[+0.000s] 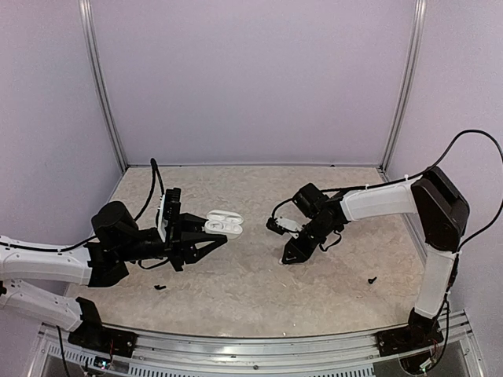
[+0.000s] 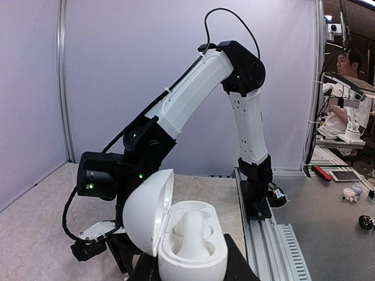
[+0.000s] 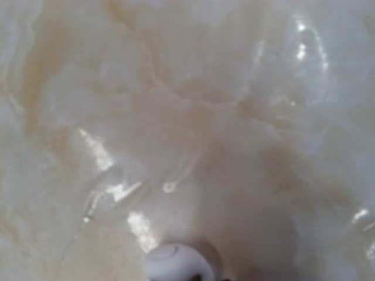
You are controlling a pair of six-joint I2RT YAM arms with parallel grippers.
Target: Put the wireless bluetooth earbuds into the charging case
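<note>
A white charging case (image 1: 223, 228), its lid raised, is held above the table by my left gripper (image 1: 211, 238), which is shut on it. Up close in the left wrist view, the case (image 2: 192, 257) faces upward with the lid (image 2: 149, 211) leaning to the left; whether an earbud sits in it is hard to tell. My right gripper (image 1: 286, 260) points down at the tabletop, right of the case. At the bottom of the right wrist view a white earbud (image 3: 176, 262) shows partly, cut off by the frame edge. The right fingers are mostly hidden, so their grip is unclear.
Small dark bits lie on the marbled table, one at the left (image 1: 159, 287) and one at the right (image 1: 372, 280). A metal rail (image 1: 259, 342) runs along the front edge. Bare tabletop separates the two grippers and extends behind them.
</note>
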